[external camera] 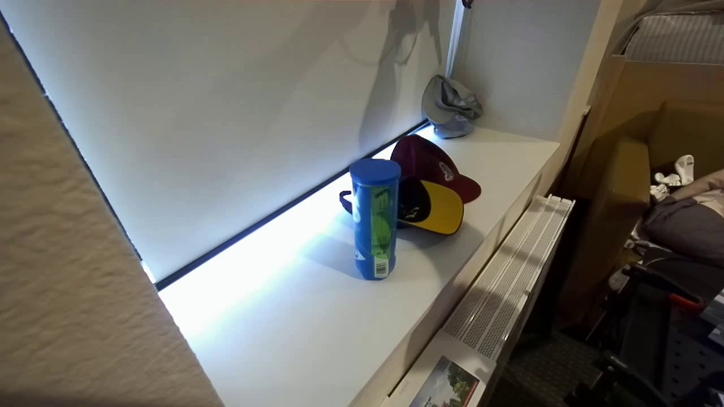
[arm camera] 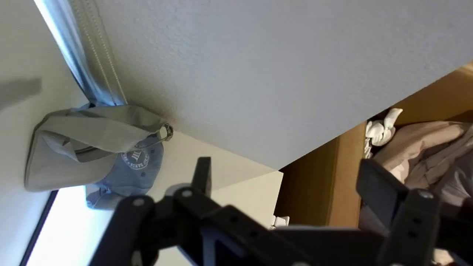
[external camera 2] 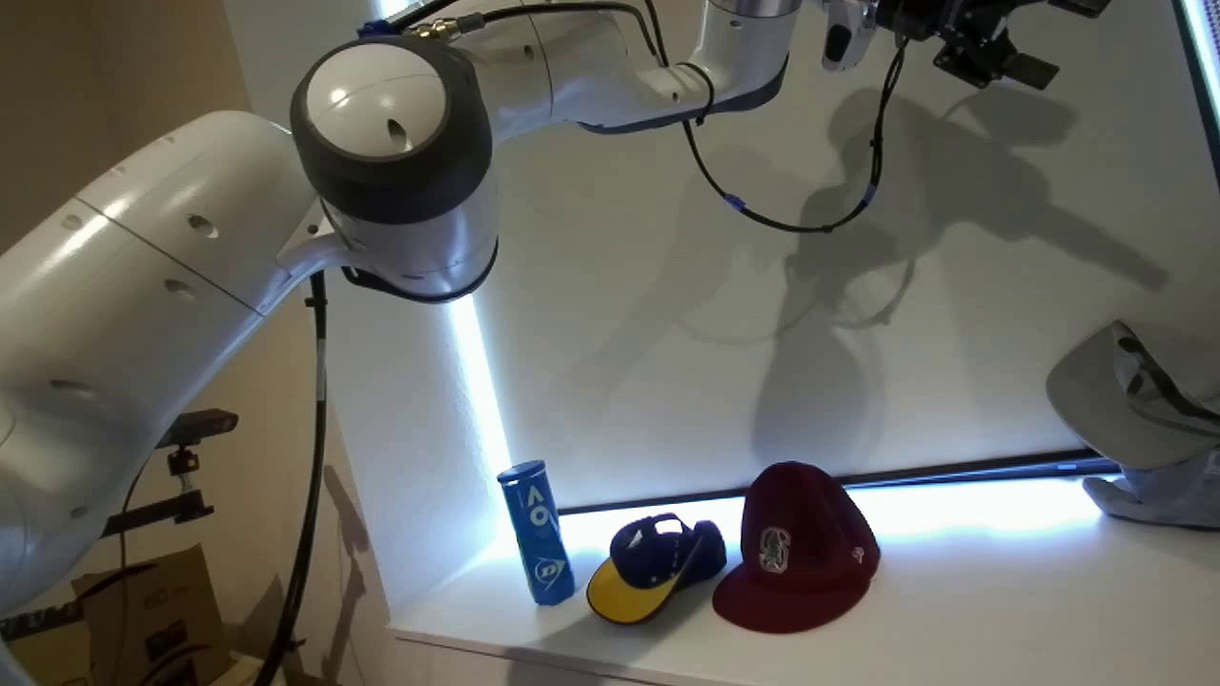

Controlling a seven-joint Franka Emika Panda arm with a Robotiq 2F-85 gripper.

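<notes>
High above the sill, my gripper [external camera 2: 1058, 39] stands well clear of every object. In the wrist view its two black fingers are wide apart, with nothing between the gripper's tips [arm camera: 290, 182]. A blue tennis-ball tube [external camera: 375, 220] stands upright on the white sill. Close to it lies a navy cap with a yellow brim [external camera 2: 654, 572], partly hidden by the tube in exterior view 1. Beside that cap is a maroon cap [external camera 2: 803, 554]. Grey and blue caps [arm camera: 95, 150] are bunched in the far corner against the blind.
The pale blind [external camera: 271, 122] backs the sill, and a side wall [arm camera: 275, 79] closes its far end. Below the front edge runs a vented radiator cover [external camera: 512, 278]. Bare sill [external camera: 292, 346] lies on the tube's near side in exterior view 1.
</notes>
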